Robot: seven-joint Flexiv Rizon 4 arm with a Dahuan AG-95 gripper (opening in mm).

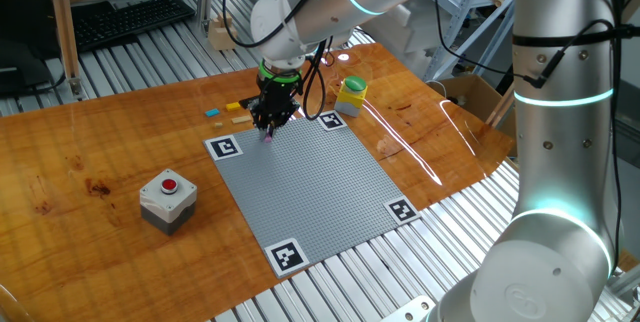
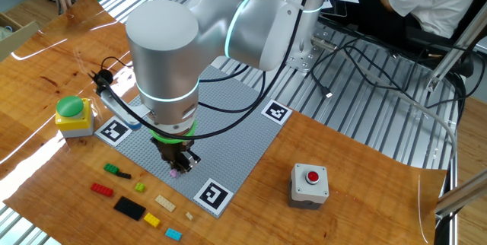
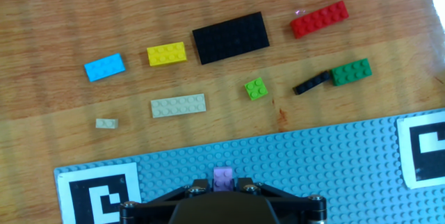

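A small pink-purple brick point(image 3: 223, 177) sits between the fingertips of my gripper in the wrist view, with a finger close on either side. The gripper looks shut on it. From outside, the brick point(image 2: 173, 173) shows as a pink spot under the gripper point(image 2: 180, 164), near the edge of the grey studded baseplate point(image 1: 310, 182). Whether its underside touches the plate I cannot tell.
Loose bricks lie on the wood beyond the plate: blue point(image 3: 104, 67), yellow point(image 3: 167, 54), large black point(image 3: 231, 37), red point(image 3: 320, 19), beige point(image 3: 178, 106), lime point(image 3: 256, 88), green point(image 3: 352, 72). A red-button box point(image 1: 168, 201) and a green-button box point(image 1: 351, 96) flank the plate, whose remaining surface is clear.
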